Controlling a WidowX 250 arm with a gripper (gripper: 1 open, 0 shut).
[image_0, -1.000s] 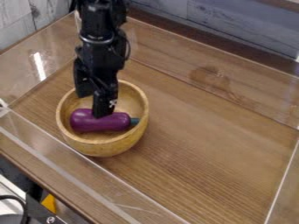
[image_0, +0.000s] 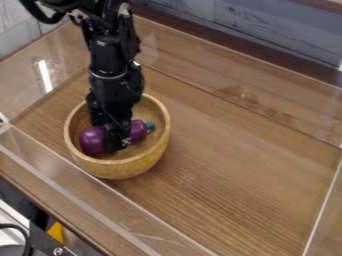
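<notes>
A purple toy eggplant (image_0: 95, 141) lies in a round wooden bowl (image_0: 155, 150) on the left of the wooden table. My black gripper (image_0: 114, 128) reaches down from the top into the bowl, over the eggplant and partly hiding it. Whether its fingers are touching or closed on the eggplant is unclear.
The right and front right of the table (image_0: 241, 190) are bare. A grey wall runs along the back, with a light edge at the right. At the lower left, beyond the table edge, are dark cables and a yellow object.
The gripper has moved down from above the bowl onto the eggplant, which it now hides more.
</notes>
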